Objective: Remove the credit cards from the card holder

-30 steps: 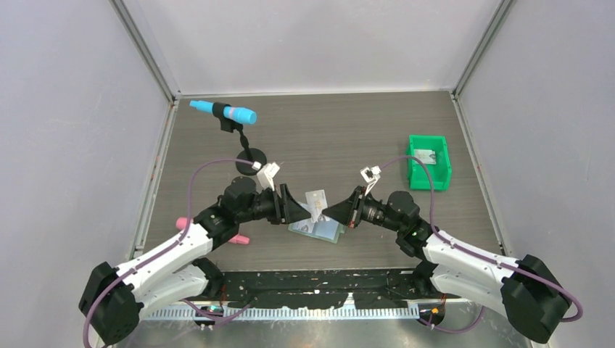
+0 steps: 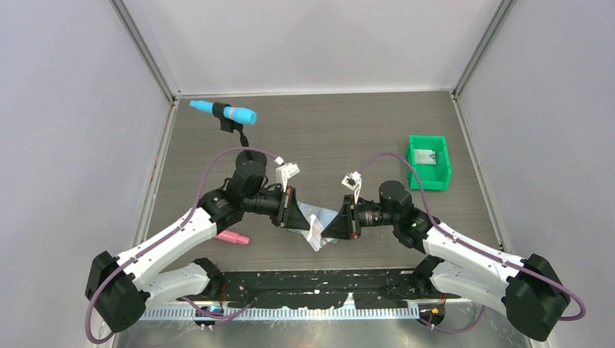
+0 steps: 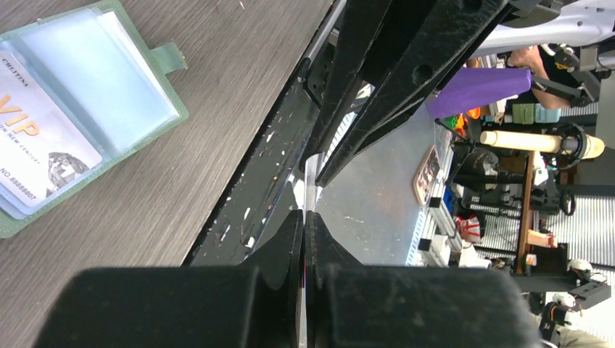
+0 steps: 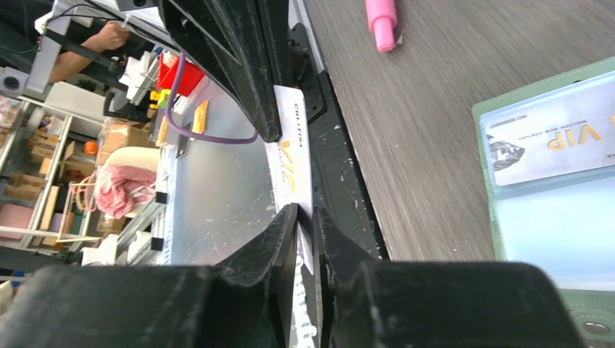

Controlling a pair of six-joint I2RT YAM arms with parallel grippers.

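Observation:
A white VIP card (image 4: pixel 289 145) hangs upright between my two grippers, above the open green card holder (image 4: pixel 489 210), which lies on the table with another VIP card (image 3: pixel 40 141) in its sleeve. My left gripper is shut at the card, seen edge-on in the left wrist view. My right gripper has its fingertips on either side of the card's lower part; whether they press on it is unclear. In the top view both grippers meet at the table's front middle.
A green tray (image 2: pixel 429 174) with a white item inside stands at the right. A pink bottle (image 2: pixel 232 236) lies at the left, and a blue object (image 2: pixel 239 114) sits on a black stand at the back left. The back middle is clear.
The card between my grippers has swung down from upward to hanging lower toward the front. My left arm has shifted slightly up and right, and my right gripper has moved toward the front.

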